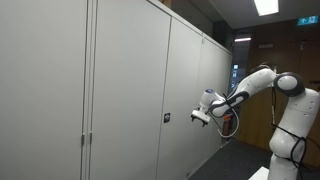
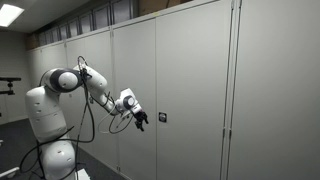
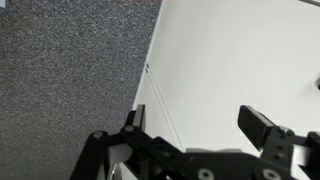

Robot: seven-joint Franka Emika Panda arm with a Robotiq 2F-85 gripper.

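My gripper (image 2: 141, 121) hangs in front of a tall light-grey cabinet front (image 2: 195, 85). A small dark handle or lock plate (image 2: 163, 117) sits on that front, at about the gripper's height and a short way to its right in exterior view 2. In exterior view 1 the same dark plate (image 1: 167, 118) lies left of the gripper (image 1: 202, 119), with a gap between them. The wrist view has the two black fingers (image 3: 256, 124) spread wide, nothing between them. There, a dark bit (image 3: 318, 83) is cut off at the right edge, perhaps that plate.
Dark grey carpet (image 3: 70, 70) covers the floor below. Tall flat panels (image 1: 125, 80) run along the wall, with slim handles (image 1: 87, 139) farther along. A looped cable (image 2: 118, 128) hangs from the arm near the gripper.
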